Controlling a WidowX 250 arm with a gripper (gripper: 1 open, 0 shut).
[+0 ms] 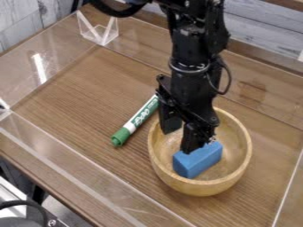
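My black gripper [187,131] hangs open over a round tan bowl [222,183], its fingers reaching down inside the rim at the upper left. A blue block [199,160] lies in the bowl, just below and right of the fingers. A green and white tube [135,121] lies on the wooden table to the left of the bowl.
The wooden table [83,97] is otherwise clear at the left and at the lower right. A clear plastic object [98,27] stands at the back left, and a white wall runs behind the table at the upper right.
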